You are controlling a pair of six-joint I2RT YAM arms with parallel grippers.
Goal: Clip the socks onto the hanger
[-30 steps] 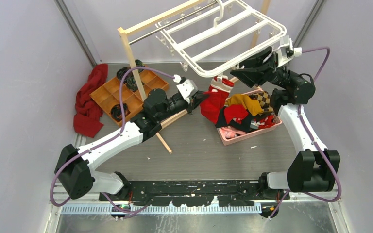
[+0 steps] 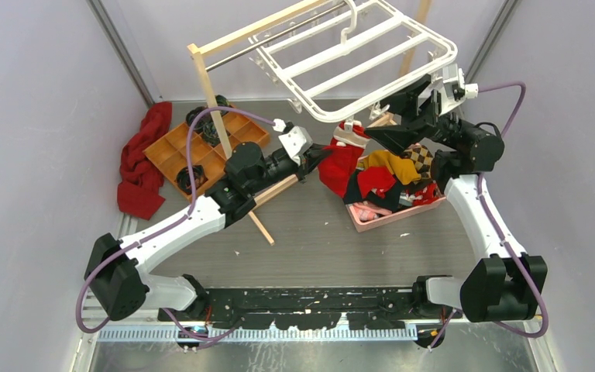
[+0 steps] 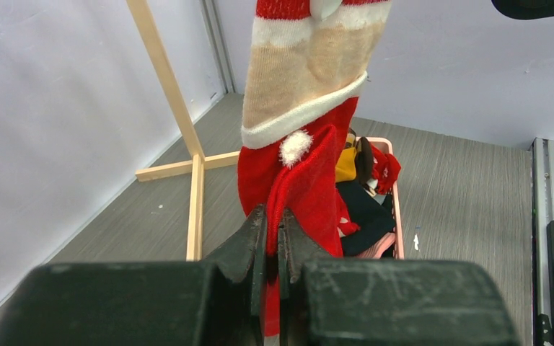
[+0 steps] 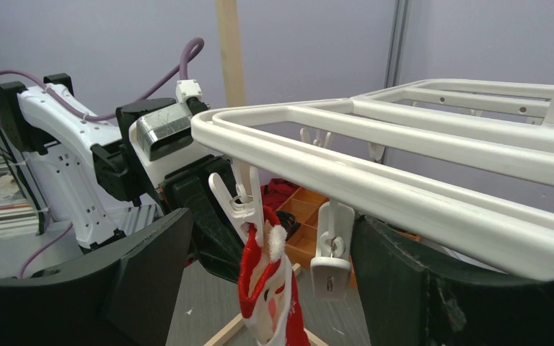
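A red sock (image 2: 339, 164) with a white and beige cuff hangs from the front corner of the white hanger (image 2: 333, 66). In the right wrist view, a white clip (image 4: 244, 210) sits on one side of the sock's cuff (image 4: 265, 288). A second clip (image 4: 332, 249) dangles with no cloth visible in it. My left gripper is shut on a fold of the sock (image 3: 299, 191) below the cuff. My right gripper (image 2: 377, 118) is at the hanger's right front edge, its fingers (image 4: 148, 270) spread apart around the clips without gripping them.
Below stands a pink bin (image 2: 397, 221) of mixed socks. An orange divided tray (image 2: 172, 155) with dark bundles and a red cloth (image 2: 143, 167) lie at left. A wooden stand (image 2: 208, 89) holds the hanger. The front floor is clear.
The right gripper shifted toward the front over the last second, its fingers now spread wider. The hanger swung slightly and returned; the sock's cuff moved with it. The left gripper stayed nearly still.
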